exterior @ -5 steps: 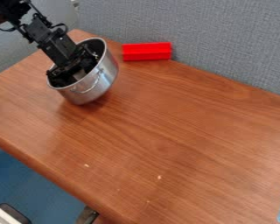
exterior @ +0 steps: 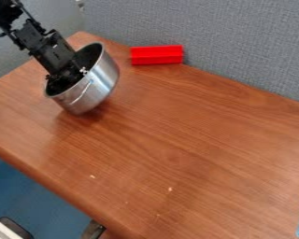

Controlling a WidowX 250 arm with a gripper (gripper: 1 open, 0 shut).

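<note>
A stainless steel pot (exterior: 90, 91) stands tilted at the upper left of the wooden table, its dark inside facing up and left. My black gripper (exterior: 67, 70) reaches down from the top left over the pot's left rim and partly into its opening. Its fingers are dark against the dark interior, so how far apart they stand is hard to see.
A red block (exterior: 157, 55) lies at the back of the table (exterior: 190, 159) against the grey partition (exterior: 202, 28). The middle and right of the table are clear. The near edge runs diagonally along the lower left, with blue floor beyond.
My gripper has shifted slightly left, toward the pot's rim. The pot has moved a little down and left. The red block is unmoved.
</note>
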